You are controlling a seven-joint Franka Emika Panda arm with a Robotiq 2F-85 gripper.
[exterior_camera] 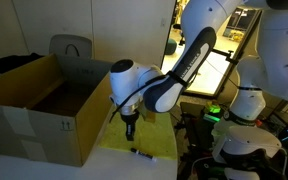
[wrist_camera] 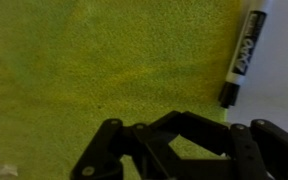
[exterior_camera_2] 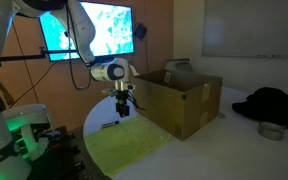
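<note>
A yellow towel (wrist_camera: 114,70) lies flat on the white table. Along its edge rests a white marker (wrist_camera: 245,50) with a black cap and label, also visible as a small dark-and-white stick in exterior view 1 (exterior_camera: 142,154). My gripper (exterior_camera: 130,137) points down over the towel's edge region, apart from the marker. In the wrist view its black fingers (wrist_camera: 169,130) come together at the bottom, so it looks shut; I make out no object between them. The fingertips themselves are partly hidden there.
A large open cardboard box (exterior_camera_2: 179,105) stands beside the arm. Behind it are a black cloth (exterior_camera_2: 269,104) and a round metal tin (exterior_camera_2: 271,131). The white tabletop in front of the box is clear. My robot arm's own base (exterior_camera: 246,110) stands to the right in exterior view 1.
</note>
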